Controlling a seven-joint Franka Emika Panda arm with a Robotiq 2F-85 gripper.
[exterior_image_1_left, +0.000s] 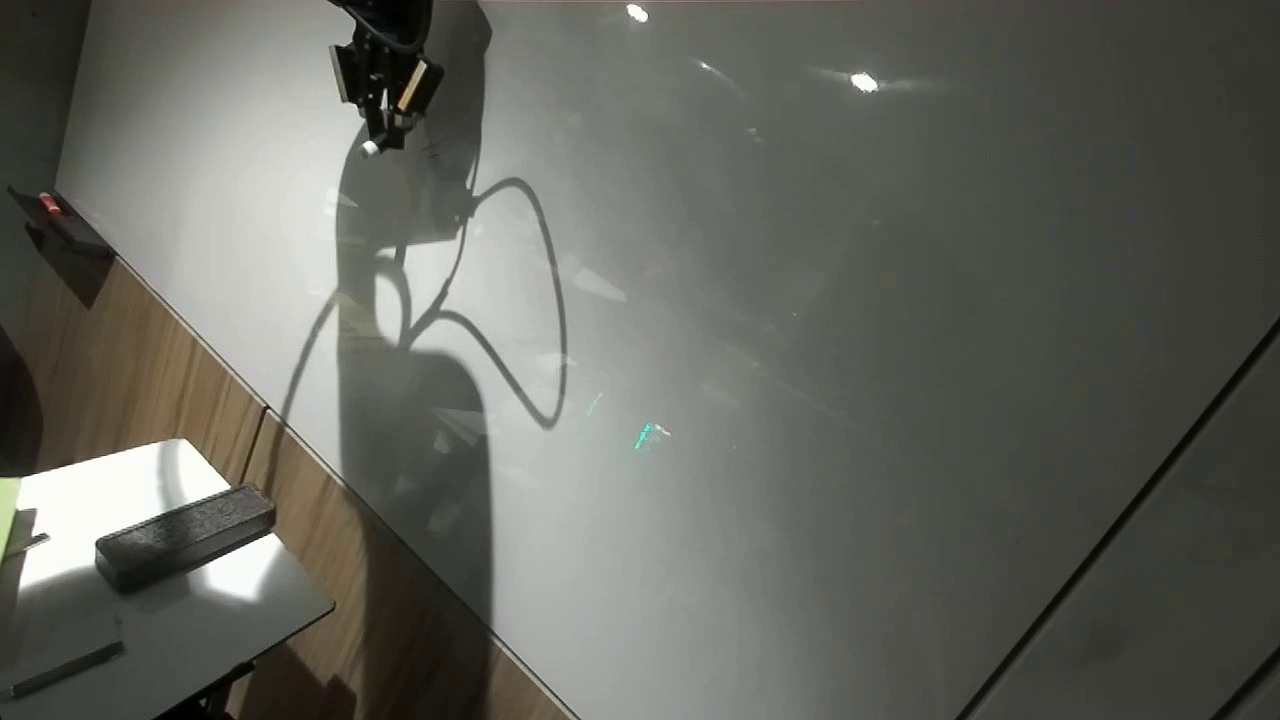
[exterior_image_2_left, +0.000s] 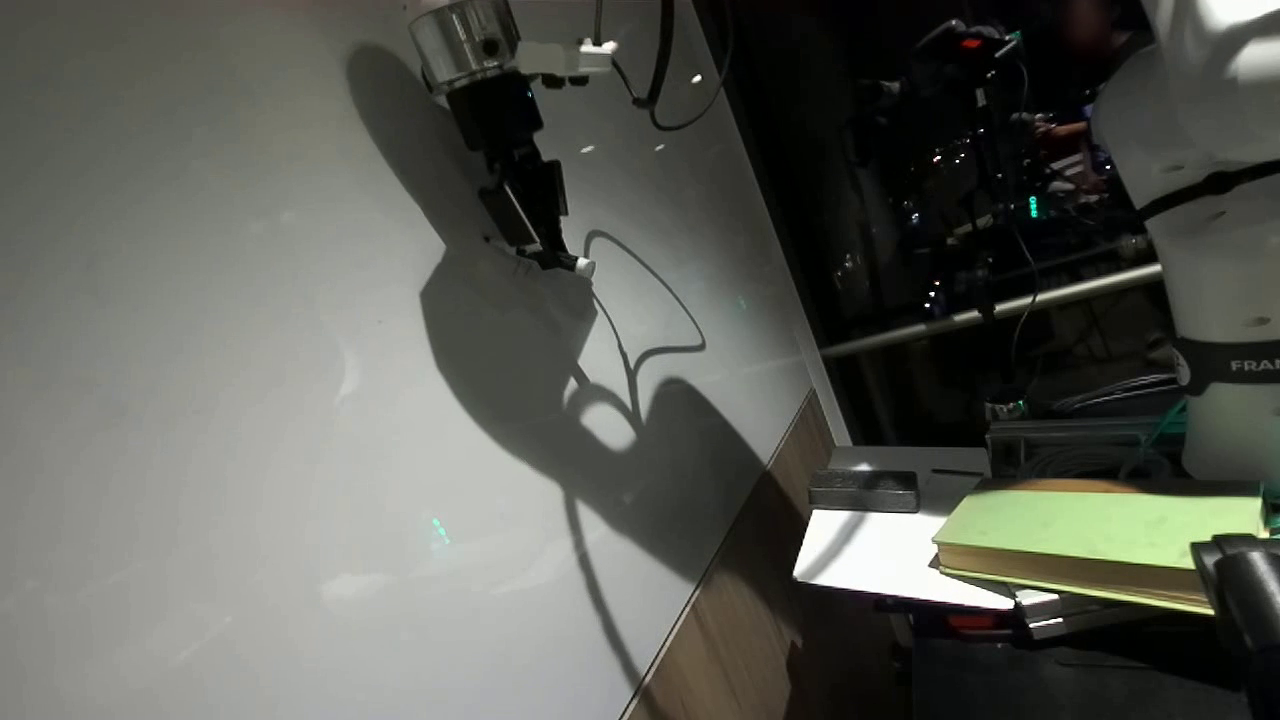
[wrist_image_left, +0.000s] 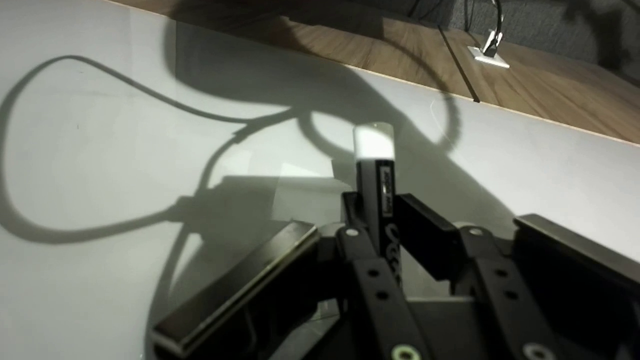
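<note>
A dark marker with a white end (wrist_image_left: 375, 144) is held between the fingers of my gripper, which is shut on it. In the second exterior view the marker's white end (exterior_image_2_left: 584, 266) sticks out sideways below the gripper (exterior_image_2_left: 534, 234). My gripper (exterior_image_1_left: 386, 110) hangs in front of the whiteboard (exterior_image_1_left: 768, 516), near the upper left in the first exterior view. The marker's other end is hidden, so whether it touches the board I cannot tell. The gripper's dark shadow shows on the board beside the fingertips in the second exterior view.
A black eraser (exterior_image_1_left: 186, 536) lies on a small white table (exterior_image_1_left: 228, 636) below the board. A green book (exterior_image_2_left: 1080, 522) rests at that table's other side. A dark tray with a red item (exterior_image_1_left: 50, 204) sits at the board's left edge. The board is otherwise largely clear.
</note>
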